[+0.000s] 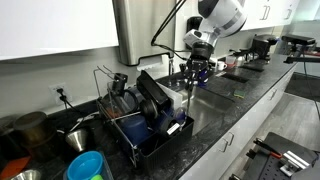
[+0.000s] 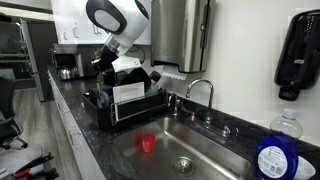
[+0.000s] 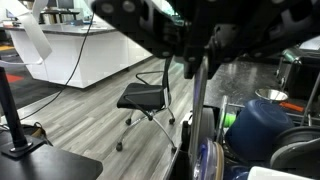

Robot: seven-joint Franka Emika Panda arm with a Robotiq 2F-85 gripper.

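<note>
My gripper is shut on a thin, pale grey item (image 3: 197, 105) that runs down from its dark fingers, seen edge-on in the wrist view; I cannot tell what it is. In exterior view 1 the gripper (image 1: 191, 82) hangs at the sink-side end of the dish rack. Exterior view 2 shows the arm (image 2: 117, 22) reaching down over the rack, the fingers hard to make out. The black dish rack (image 1: 152, 150) holds dark pans (image 1: 153, 92), and a blue pot (image 3: 257, 130) shows in it at the right of the wrist view.
A red cup (image 2: 147, 143) stands in the sink (image 2: 207, 140), whose faucet (image 2: 207, 95) rises at the back. A blue container (image 1: 88, 165) and metal pots (image 1: 36, 130) are on the counter beyond the rack. Well away from the wrist, across the floor, stands a black office chair (image 3: 147, 100).
</note>
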